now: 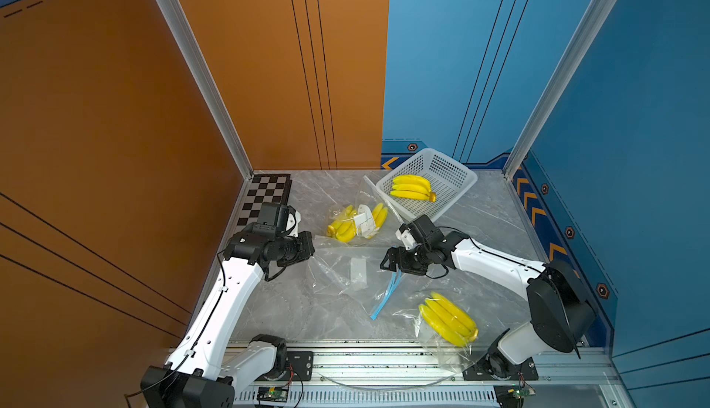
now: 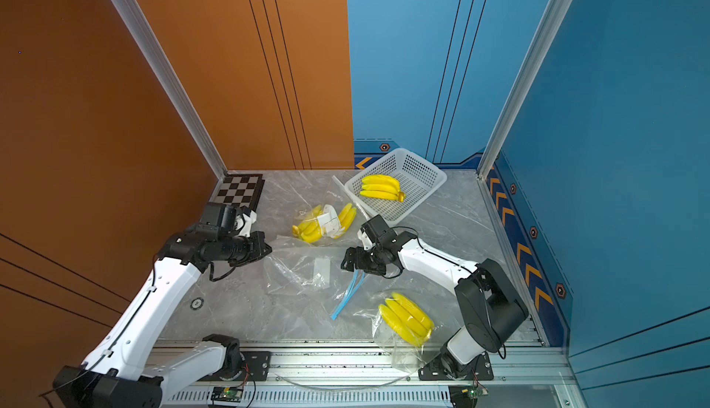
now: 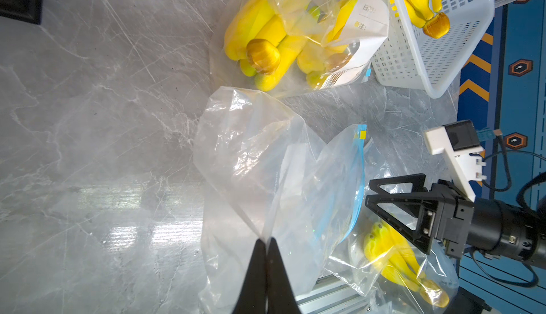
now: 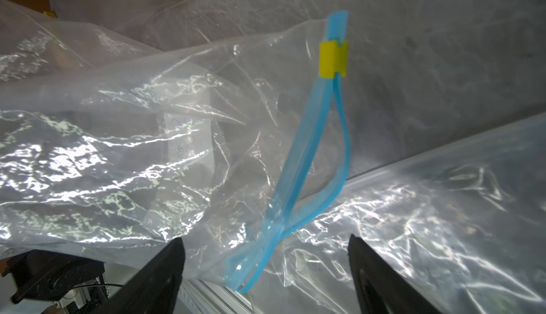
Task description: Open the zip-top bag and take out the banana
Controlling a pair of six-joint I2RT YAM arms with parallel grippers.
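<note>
A clear zip bag with a blue zip strip and yellow slider is held partly off the table and looks empty. My left gripper is shut on its film, with folds running to the fingertips. Over the zip end hovers my right gripper, open, and the strip passes between its fingers in the right wrist view without being clamped. Bare bananas rest in the white basket. Other bananas are bagged: one bag at the back middle, one bag at the front right.
A dark checkered board sits at the back left. Behind the zip bag, the bagged bananas lie close to the basket's left side. The grey table is bare at left. Metal rails run along the front edge.
</note>
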